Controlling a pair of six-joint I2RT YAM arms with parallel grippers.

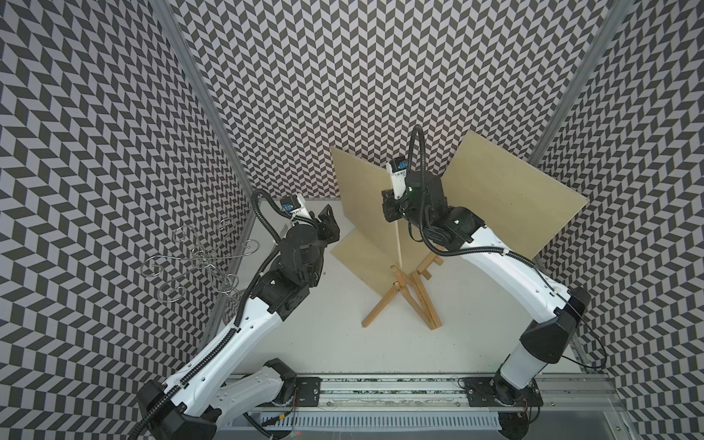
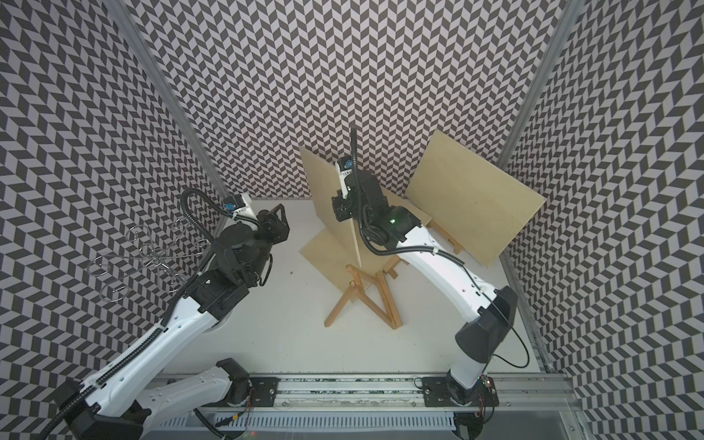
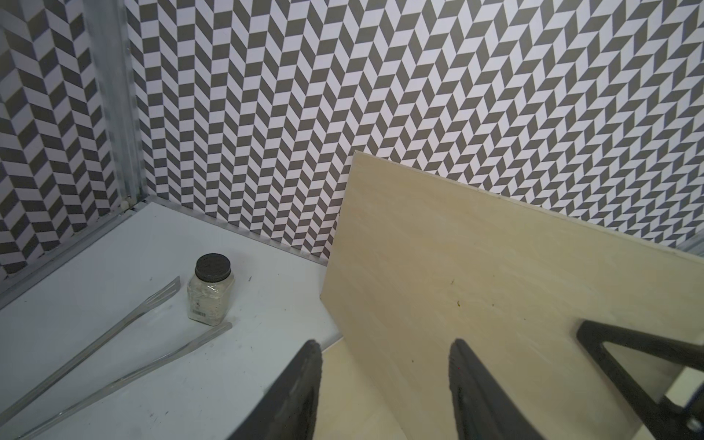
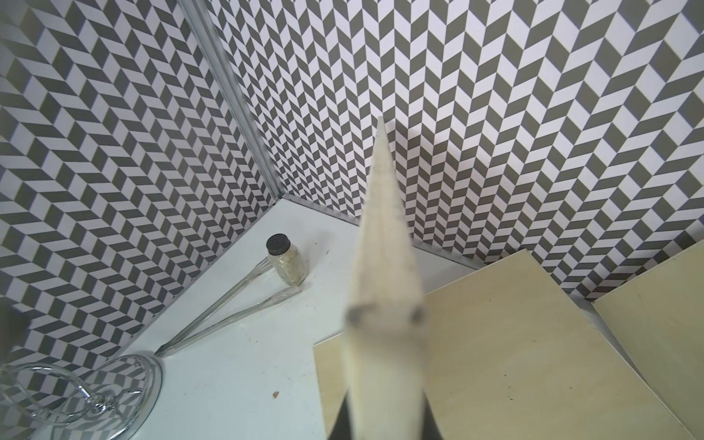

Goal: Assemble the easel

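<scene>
An upright plywood board rises above a lower board (image 2: 319, 256) lying at centre; my right gripper (image 1: 390, 205) is shut on the upright board's edge, seen end-on in the right wrist view. My left gripper is apart from that board, to its left, part open with nothing between its fingers. A wooden easel stands on the table by the boards.
Another board (image 2: 473, 198) leans at the back right. A lidded jar (image 3: 210, 293), metal rods (image 3: 132, 322) and chrome wire loops (image 1: 198, 264) are at the left. The table's front is mostly clear.
</scene>
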